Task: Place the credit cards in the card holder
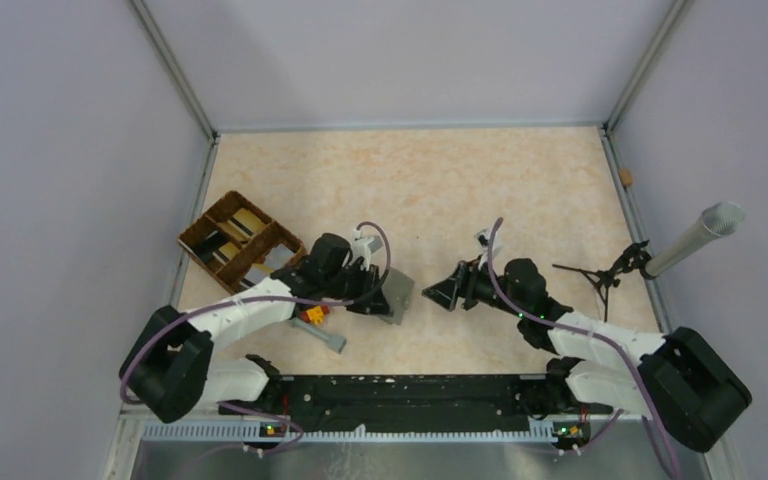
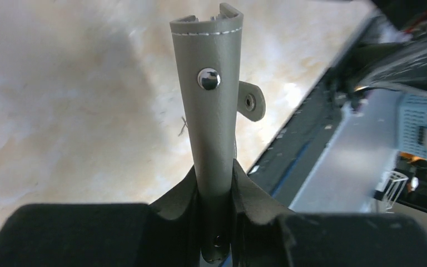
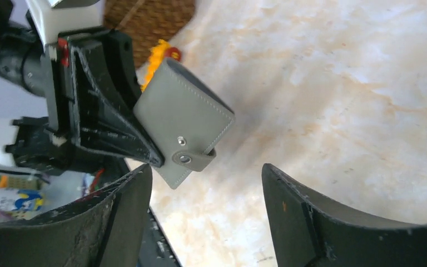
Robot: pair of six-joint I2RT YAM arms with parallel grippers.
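Note:
The grey card holder [image 1: 396, 295] is held upright by my left gripper [image 1: 370, 298], which is shut on it; in the left wrist view [image 2: 208, 122] it shows edge-on, with a silver snap and a loose tab. The right wrist view shows its flat face [image 3: 180, 114] with the strap unfastened. My right gripper [image 1: 442, 286] stands open to the right of the holder, apart from it, nothing between its fingers. Cards [image 1: 244, 219] lie in a brown compartmented box [image 1: 193, 262] at the left.
A small yellow and red object [image 1: 316, 314] and a grey tool [image 1: 335, 342] lie near the left arm. A black stand [image 1: 632, 258] with a tube is at the right. The back of the table is clear.

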